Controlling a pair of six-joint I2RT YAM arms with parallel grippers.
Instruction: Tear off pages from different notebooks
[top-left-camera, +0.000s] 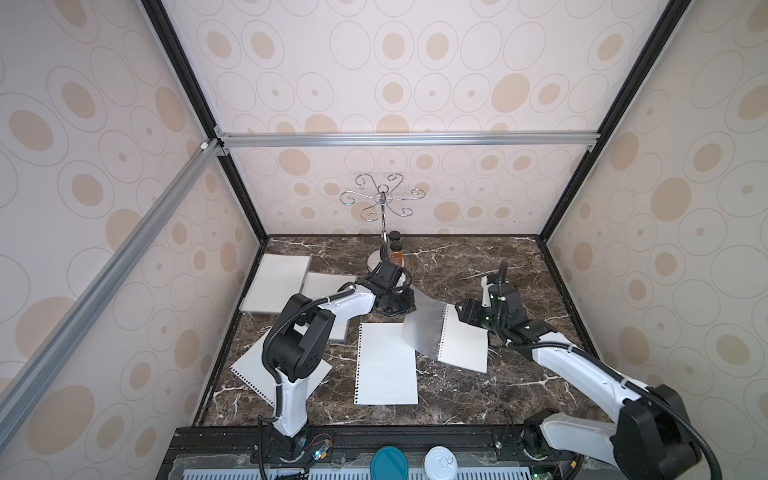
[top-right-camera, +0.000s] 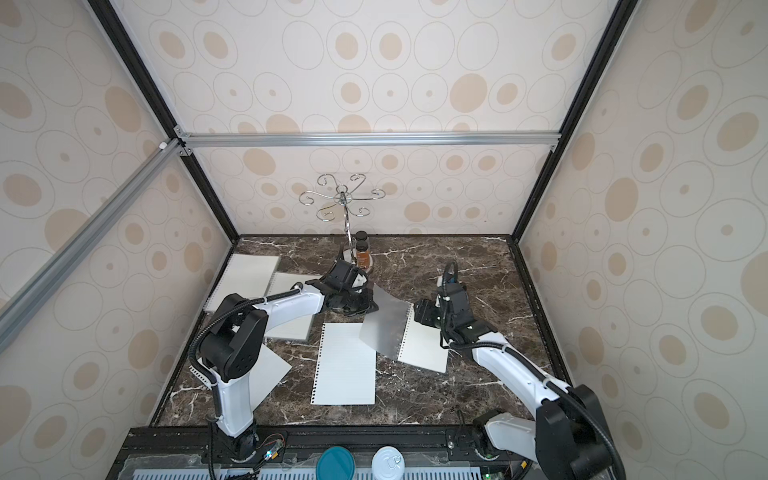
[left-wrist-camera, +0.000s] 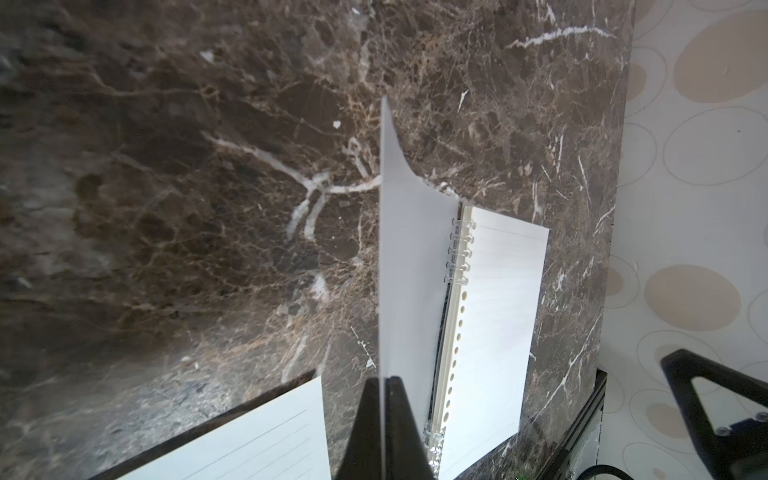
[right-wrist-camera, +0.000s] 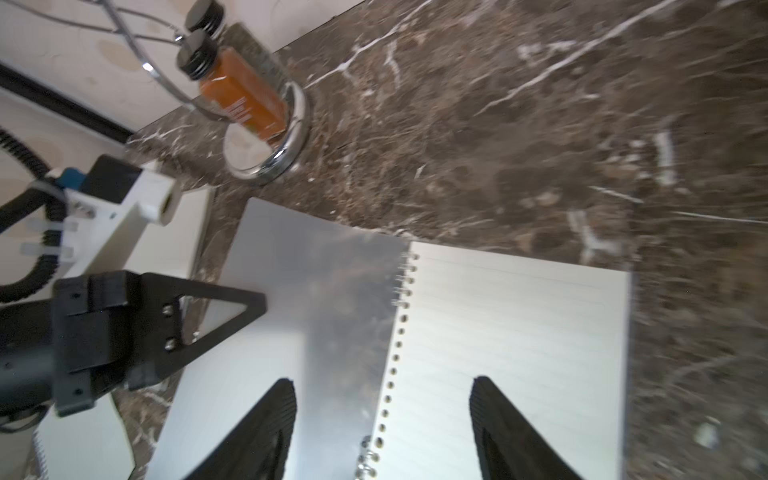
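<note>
A spiral notebook (top-left-camera: 461, 344) lies open at centre right, its grey translucent cover (top-right-camera: 381, 324) spread to the left. My left gripper is shut on the cover's edge, which rises as a thin sheet between its fingertips in the left wrist view. My right gripper hangs open over the notebook, nothing visible between its blurred fingers. A lined loose-looking sheet or pad (top-left-camera: 385, 364) lies front centre; more notebooks (top-left-camera: 274, 281) lie on the left.
A chrome stand with jars (right-wrist-camera: 248, 96) is at the back centre, close behind my left gripper. The marble table (top-right-camera: 456, 256) is bare at the back right and front right.
</note>
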